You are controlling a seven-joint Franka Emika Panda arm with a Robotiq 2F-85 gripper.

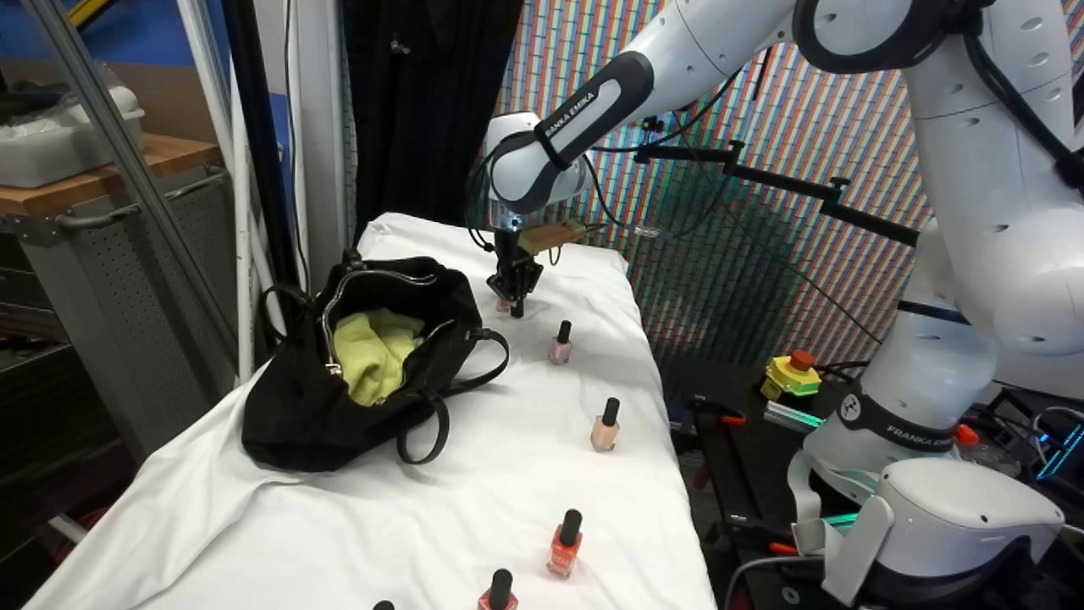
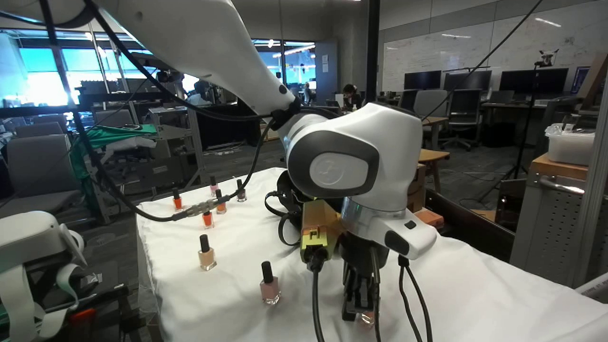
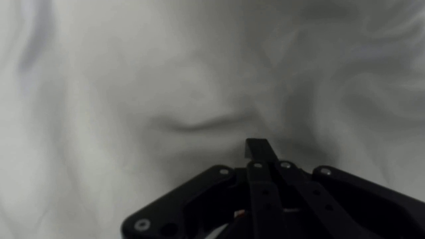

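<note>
At the far end of the white-covered table, my gripper (image 1: 515,302) points down with its fingers drawn in around a pinkish nail polish bottle. Only a little of that bottle (image 2: 367,318) shows behind the fingers in exterior view 2; its cap is hidden. From the wrist, the dark fingers (image 3: 261,149) appear close together over white cloth, and the grip itself cannot be made out. Closer in stand a mauve bottle (image 1: 560,350), a beige bottle (image 1: 605,431) and an orange-red bottle (image 1: 565,550), all upright with black caps.
An open black handbag (image 1: 305,407) with a yellow-green cloth (image 1: 373,356) inside occupies the left of the table, its straps (image 1: 439,427) lying toward the middle. Several other bottles stand at the table's near end. Bare cloth separates the bag from the bottle row.
</note>
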